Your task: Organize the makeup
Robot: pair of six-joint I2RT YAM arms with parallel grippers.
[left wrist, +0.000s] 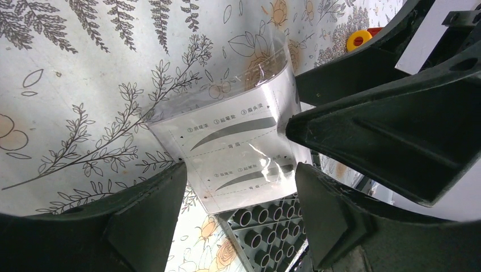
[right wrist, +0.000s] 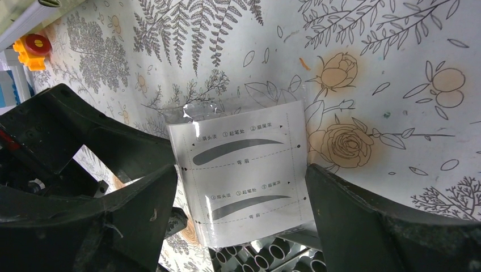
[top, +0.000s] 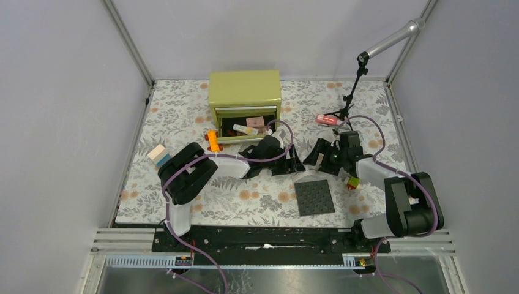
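A clear plastic packet with a white eyebrow-stencil card (left wrist: 232,147) (right wrist: 244,164) lies over the back edge of the dark grid organizer (top: 314,197). My left gripper is over the packet, part open, its fingertips at either side of the card. My right gripper is open around the same packet from the other side; whether its fingertips press on it is unclear. The two grippers are very close together. A green cabinet (top: 245,86) at the back has a lower compartment holding a pink box and a tube.
A pink tube (top: 326,119) lies by the lamp stand at the back right. An orange toy (top: 212,141) is beside the cabinet, a wooden block (top: 158,153) at the left, and a yellow-green item (top: 352,182) beside the right arm. The front left of the table is clear.
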